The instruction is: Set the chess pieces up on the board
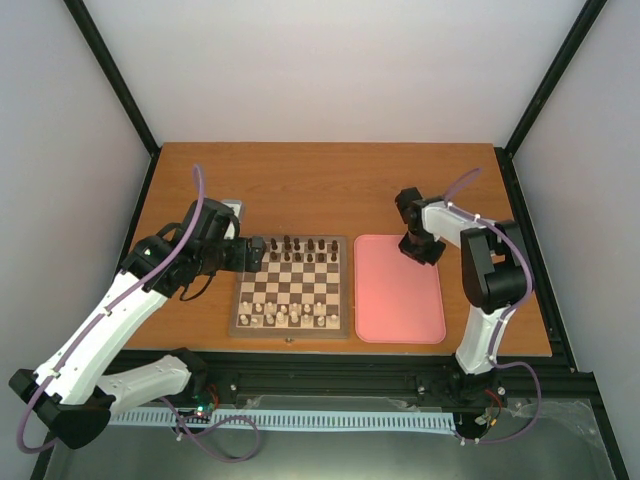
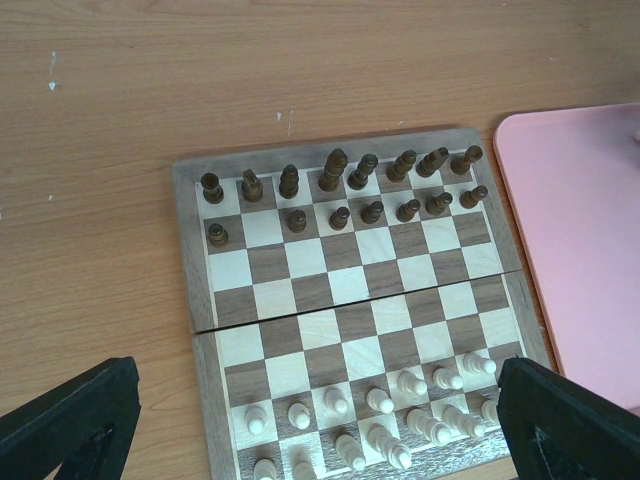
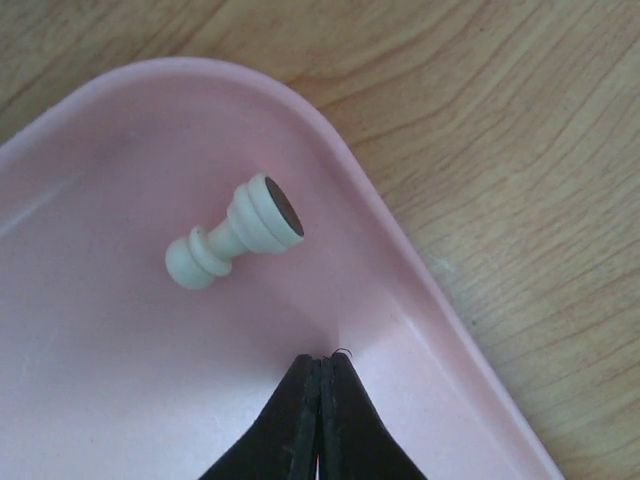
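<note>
In the right wrist view a white pawn (image 3: 240,233) lies on its side in a corner of the pink tray (image 3: 130,380). My right gripper is shut with nothing between its fingers, and the pawn is ahead of the tips, clear of them. The chessboard (image 2: 185,250) carries dark pieces (image 2: 333,170) standing along its far side and white pieces (image 2: 380,400) along its near side. One square in the dark pawn row, second from the left, is empty. My left gripper stands wide open above the board, holding nothing.
The tray sits just right of the board, its raised rim (image 3: 385,215) curving close past the pawn's base. Bare wooden table (image 1: 310,180) spreads behind the board and the tray. The left arm (image 1: 110,310) reaches in from the left.
</note>
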